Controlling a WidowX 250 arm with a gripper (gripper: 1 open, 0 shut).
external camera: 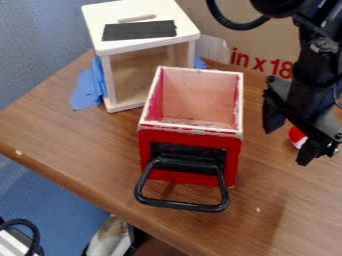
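A red open-topped box (231,152) with a pinkish, white-rimmed interior stands in the middle of the table, with a black loop handle (181,204) on its front. At the right, my dark gripper (291,134) hangs pointing down, just right of the box. A small red object (298,139) sits at its fingertips, mostly hidden behind them. I cannot tell whether the fingers are closed on it.
A white wooden cabinet (119,25) with a black panel on top stands at the back left, blue tape beside it. A cardboard box (241,60) stands behind. The table (80,145) is clear at the left and front.
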